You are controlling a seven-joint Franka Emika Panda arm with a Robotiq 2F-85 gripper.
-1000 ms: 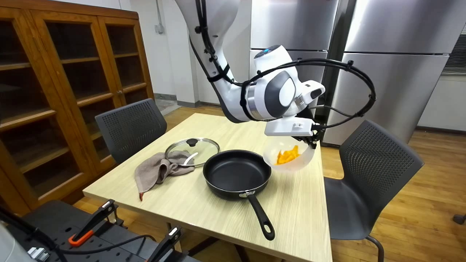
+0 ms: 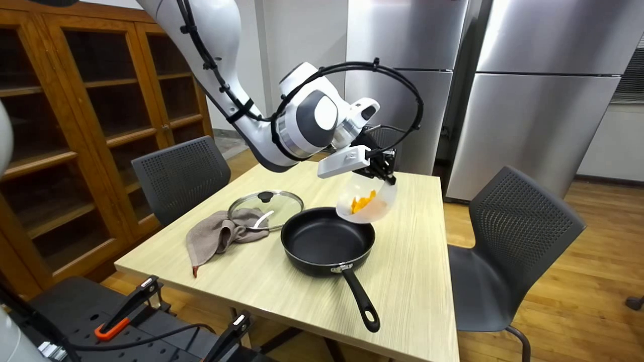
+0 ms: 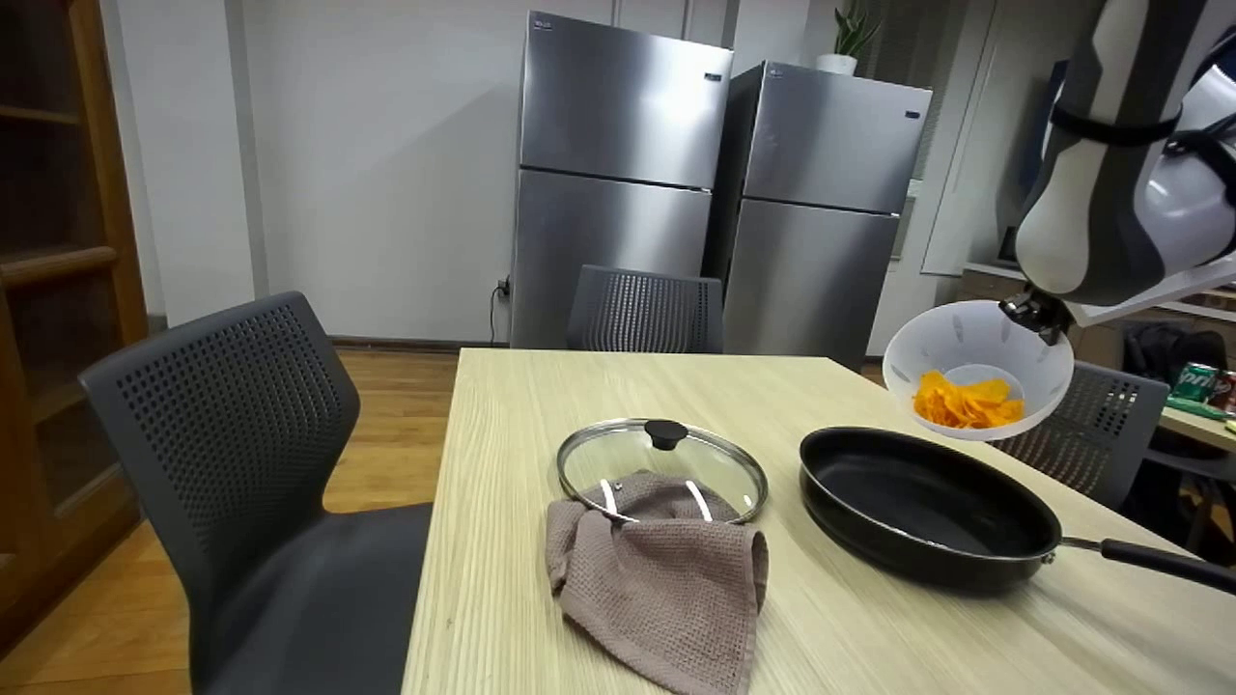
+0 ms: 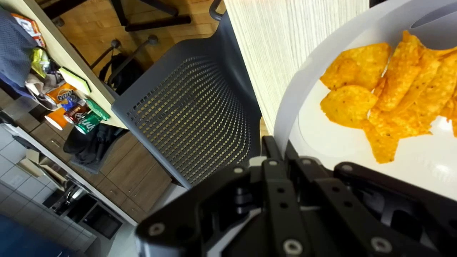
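Observation:
A translucent white bowl hangs tilted in the air, orange chips gathered on its lower inside. My gripper is shut on the bowl's rim, which shows between the fingers in the wrist view. The black frying pan rests on the table, empty, its handle toward the front right. In exterior view 1 the bowl appears above the pan's far right edge. Left of the pan, a glass lid with a black knob leans on a crumpled brown towel.
The wooden table is bare to the right of the pan and toward its far end. Dark chairs stand on both sides, one at the right, one at the left. Two steel refrigerators stand behind.
The arm has swung left and slightly up in exterior view 1, carrying the bowl of chips closer to the pan. Pan, lid and towel have stayed put.

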